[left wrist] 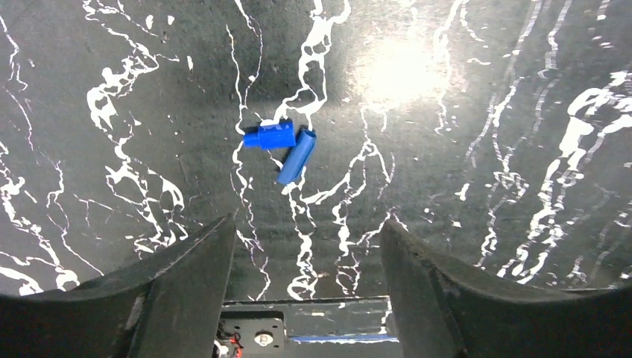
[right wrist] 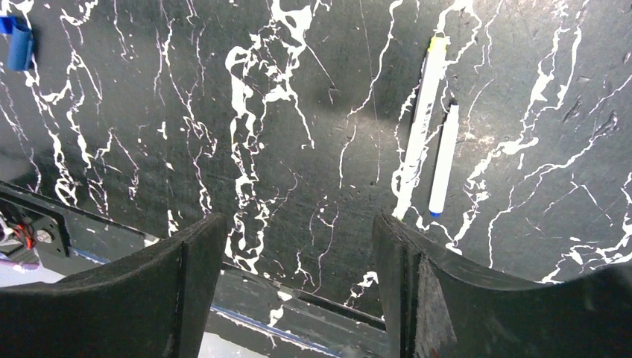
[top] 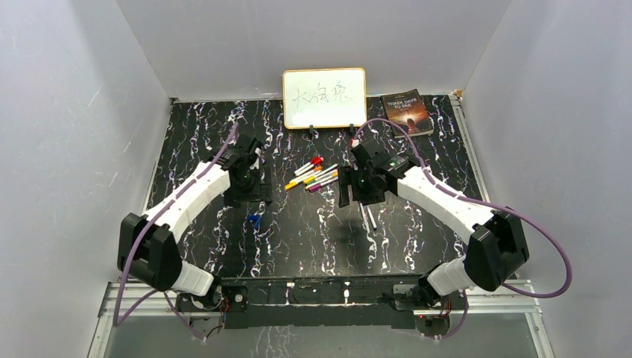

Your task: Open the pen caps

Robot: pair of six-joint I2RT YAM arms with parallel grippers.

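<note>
Two blue caps lie close together on the marble table: one cap [left wrist: 270, 135] crosswise, the other cap [left wrist: 296, 156] angled beside it. My left gripper hangs over them, open and empty. Under my open, empty right gripper lie two white pens: a longer pen [right wrist: 419, 123] with a yellowish end and a shorter uncapped-looking pen [right wrist: 444, 160] with a blue end. A cluster of coloured markers [top: 313, 176] lies at the middle of the table, between the grippers.
A whiteboard [top: 324, 99] stands at the back, with a book [top: 406, 113] to its right. The front middle of the table [top: 298, 246] is clear.
</note>
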